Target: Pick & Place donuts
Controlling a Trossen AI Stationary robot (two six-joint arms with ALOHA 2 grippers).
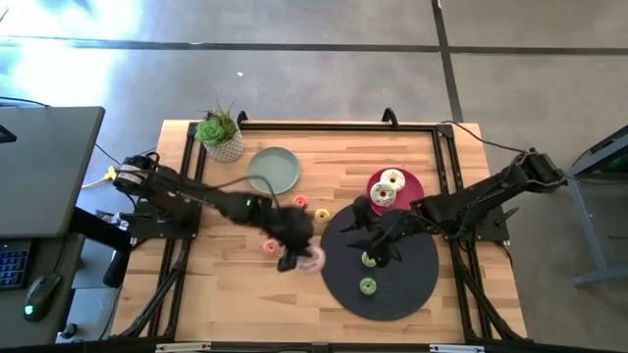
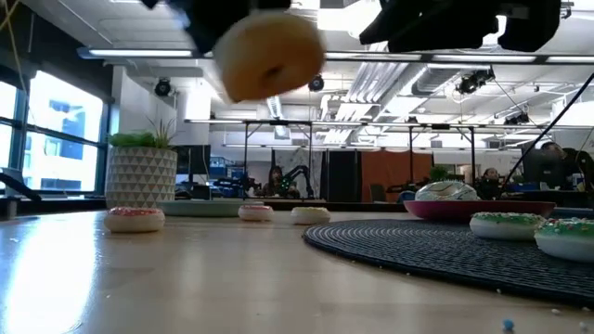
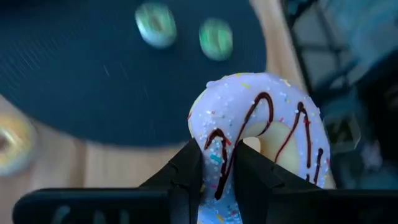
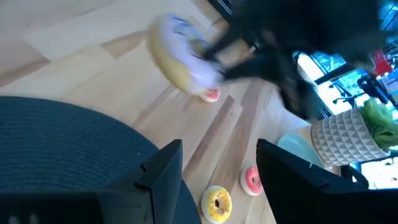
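The big frosted donut [image 3: 283, 102], pale lilac with dark drizzle and sprinkles, is gripped by one side of its ring. My left gripper is shut on it and holds it in the air, as the low view confirms. My right gripper stands open and empty, above the round dark mat [image 1: 407, 284] in the high view. Two green donuts [image 1: 368, 286] lie on that mat. A yellow donut [image 4: 216, 204] and a pink donut [image 4: 251, 180] rest on the wood left of it. White frosted donuts [image 1: 393, 178] sit on the magenta plate [image 1: 419, 190].
A grey-green plate [image 1: 274, 170] lies empty at the back left, beside a potted plant [image 1: 220, 135]. Black frame rails border the wooden table. My two grippers are fairly close together near the mat's left side.
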